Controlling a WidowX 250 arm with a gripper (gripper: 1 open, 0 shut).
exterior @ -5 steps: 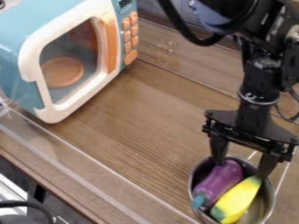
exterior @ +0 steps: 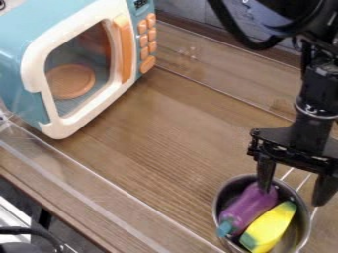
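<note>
My gripper (exterior: 294,173) hangs open above a metal bowl (exterior: 222,225) at the lower right, its fingers over the bowl's back part. In the bowl lie a purple eggplant toy (exterior: 247,207) and a yellow toy (exterior: 270,227) with a green end, side by side. Nothing shows between my fingers.
A toy microwave (exterior: 40,54) in blue and white, with an orange plate inside and its door closed, stands at the upper left. The middle of the wooden counter (exterior: 158,148) is clear. A dark cable lies at the lower left.
My gripper has stayed about as low over the bowl and shifted slightly to the right. The toys in the bowl look about the same.
</note>
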